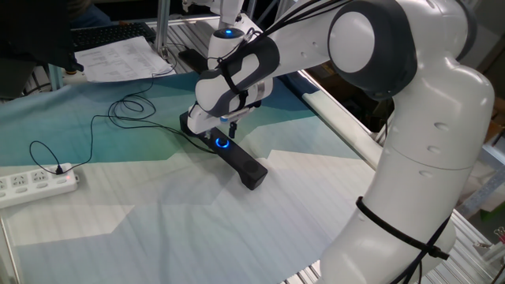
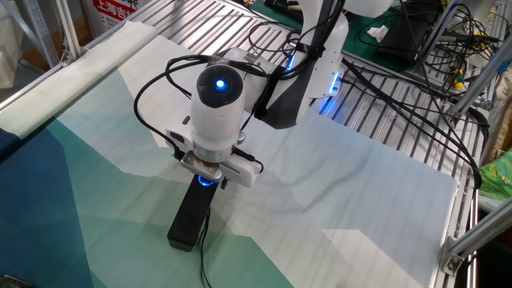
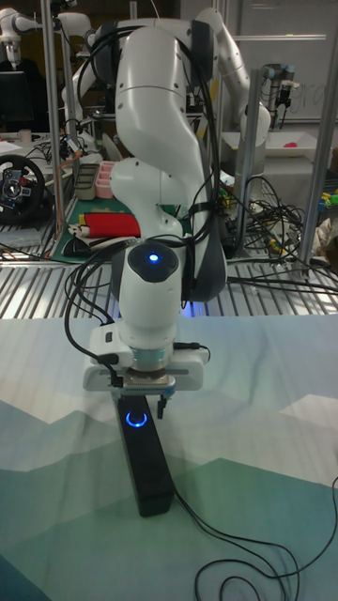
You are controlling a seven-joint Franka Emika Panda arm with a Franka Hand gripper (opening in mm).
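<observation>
A long black bar-shaped device, like a small soundbar [image 1: 243,164], lies on the printed cloth. On its top is a round knob ringed in blue light [image 1: 222,143]. My gripper [image 1: 220,133] hangs low over the bar, beside the knob. Its fingers look open, with one dark finger [image 1: 233,128] clearly seen past the bar's side; the other is mostly hidden by the hand. In the third exterior view that finger [image 3: 163,404] stands just right of the bar, apart from the lit knob [image 3: 137,420]. Whether a fingertip touches the bar cannot be made out.
The bar's thin black cable [image 1: 130,120] loops across the cloth. A white power strip [image 1: 35,185] sits at the left edge. Papers [image 1: 126,59] and a keyboard [image 1: 110,35] lie at the back. The near cloth is clear.
</observation>
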